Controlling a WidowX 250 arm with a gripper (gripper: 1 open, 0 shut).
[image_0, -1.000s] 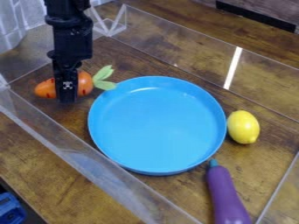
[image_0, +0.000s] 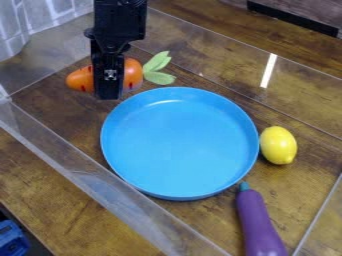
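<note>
My black gripper (image_0: 110, 76) is shut on an orange toy carrot (image_0: 84, 79) with pale green leaves (image_0: 159, 67), held above the wooden surface at the upper left. The carrot is right of a clear plastic wall and up-left of a round blue plate (image_0: 179, 142).
A yellow lemon (image_0: 278, 145) lies right of the plate. A purple eggplant (image_0: 259, 222) lies below it at the lower right. Clear plastic walls border the area on the left. The wood at the back right is bare apart from a white strip and a long black bar.
My gripper has risen with the carrot in it, moving up and right in the view. The plate, lemon and eggplant have not moved.
</note>
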